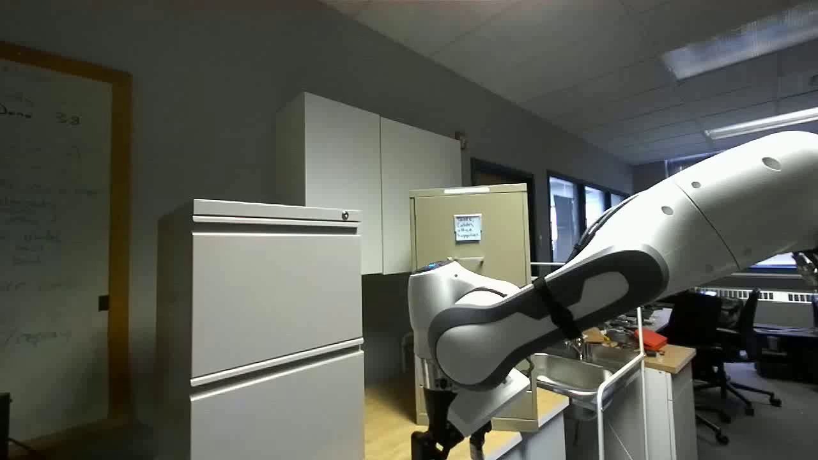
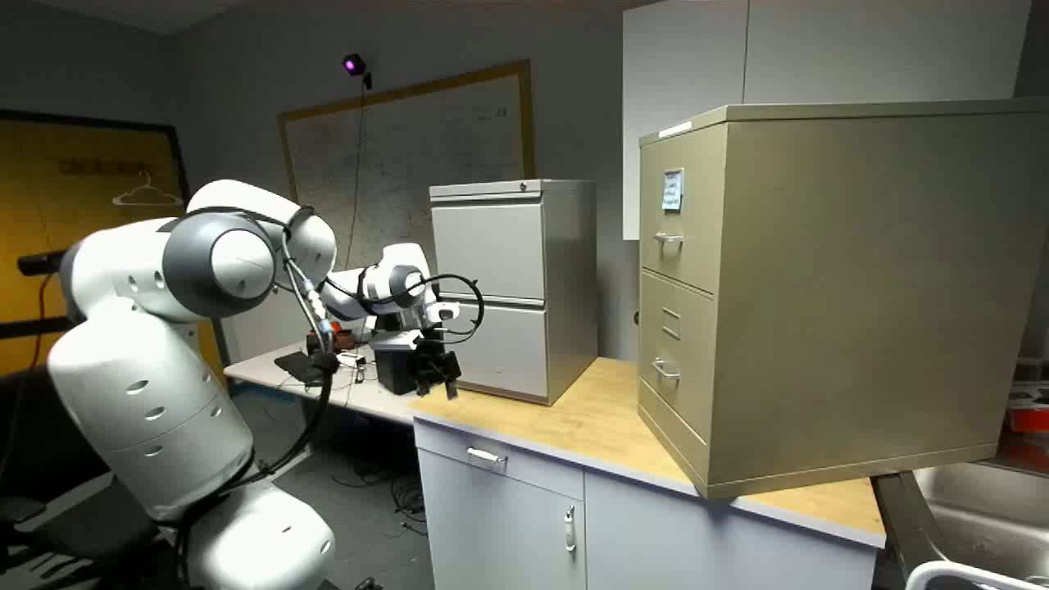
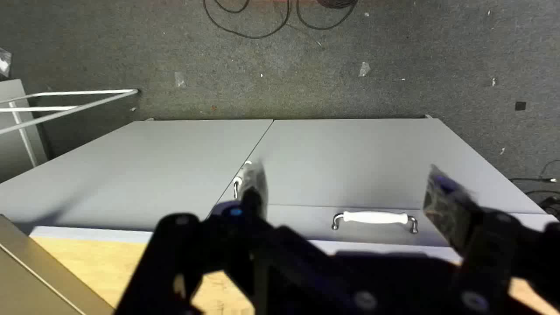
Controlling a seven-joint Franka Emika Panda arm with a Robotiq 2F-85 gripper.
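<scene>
My gripper is open, its two fingers set wide apart with nothing between them. In the wrist view it points down past the wooden countertop's front edge, and the drawer's white handle shows in the gap, lower down in depth and apart from the fingers. Exterior view 2 has the gripper hanging just above the counter's left end, in front of the grey filing cabinet. The drawer below is closed. In exterior view 1 the gripper is partly cut off at the bottom edge.
A tan filing cabinet stands on the right of the wooden countertop, near a sink. A cupboard door handle sits below the drawer. Bare countertop lies between the two filing cabinets.
</scene>
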